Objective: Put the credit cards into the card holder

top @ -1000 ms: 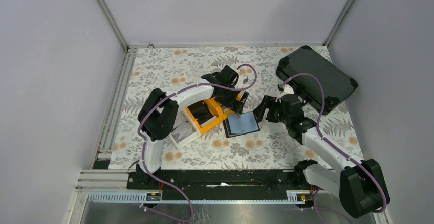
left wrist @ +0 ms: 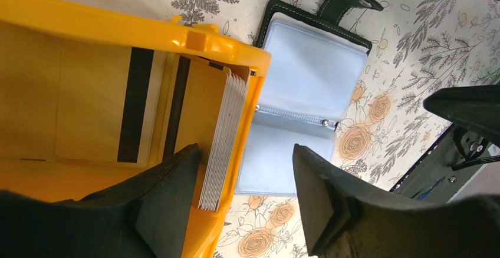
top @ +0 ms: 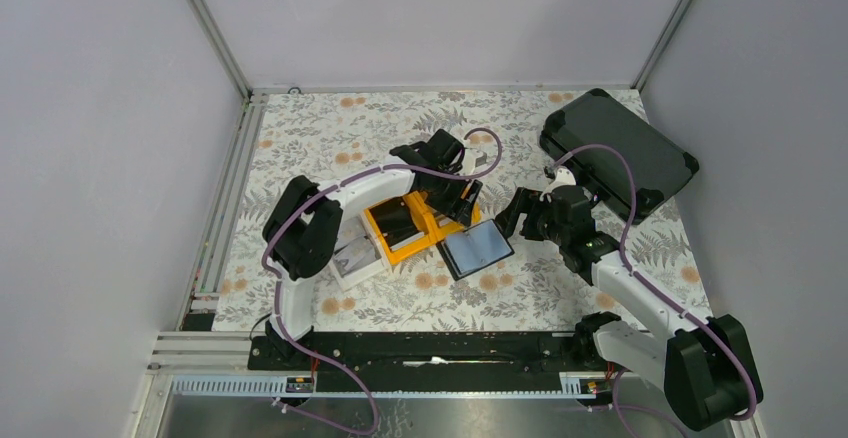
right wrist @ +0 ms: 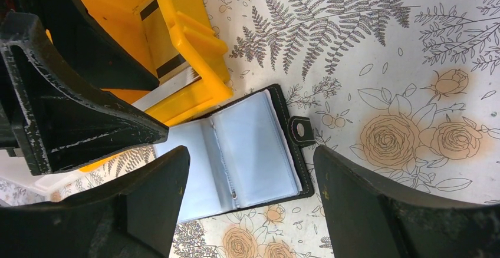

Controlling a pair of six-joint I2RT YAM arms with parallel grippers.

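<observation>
In the left wrist view, a stack of cards [left wrist: 223,134] stands on edge at the end of a yellow tray [left wrist: 171,37], white edges showing. My left gripper is open over that end; one finger overlaps the cards and the other is beyond the tray wall. Whether that finger touches the cards, I cannot tell. The dark card holder [top: 478,248] lies spread open beside the tray, its pale clear sleeves [right wrist: 253,149] facing up. My right gripper is open around the holder's near end in the right wrist view, nothing gripped.
White tray compartments [top: 357,260] adjoin the yellow tray on the left. A dark case [top: 618,148] occupies the back right of the table. Both grippers are close together near the holder. Patterned cloth is free in front and at the back left.
The card holder has turned slightly, its front edge now nearer the table's front. The left arm's elbow has shifted a little leftward. My right arm looks almost unmoved.
</observation>
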